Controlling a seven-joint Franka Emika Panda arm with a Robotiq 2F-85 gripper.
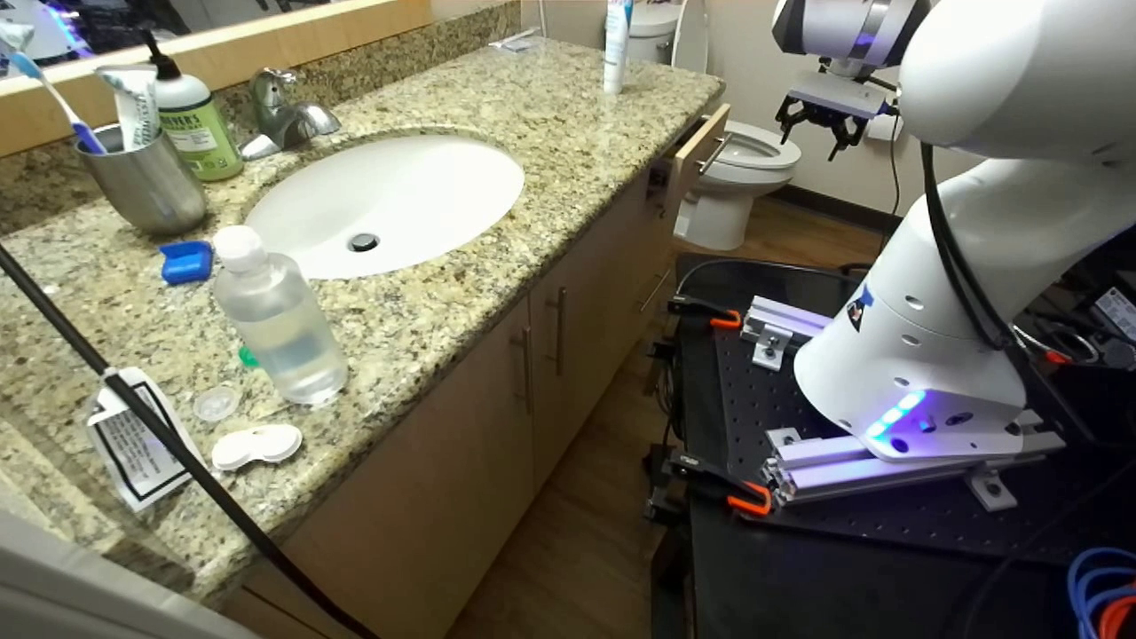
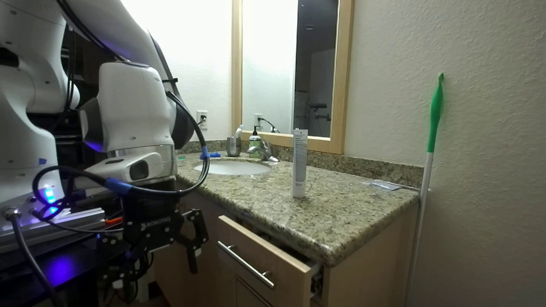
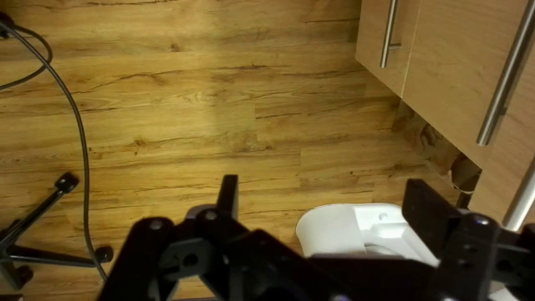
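My gripper (image 1: 814, 140) hangs in the air to the right of the counter, near the toilet in exterior view 1. Its two black fingers (image 3: 228, 193) stand wide apart in the wrist view, and only floor and part of the white toilet show between them. A wooden drawer (image 2: 266, 248) with a silver bar handle (image 2: 245, 265) stands pulled partly out below the countertop. In exterior view 2, the gripper is left of this drawer and apart from it. The drawer's inside is mostly hidden.
On the granite countertop (image 1: 469, 287) stand an upright white tube (image 2: 300, 163), a clear bottle (image 1: 279, 319), a soap bottle (image 1: 199, 133) and a metal cup (image 1: 149, 186) around the sink (image 1: 394, 197). The toilet (image 1: 735, 181) sits behind the drawer.
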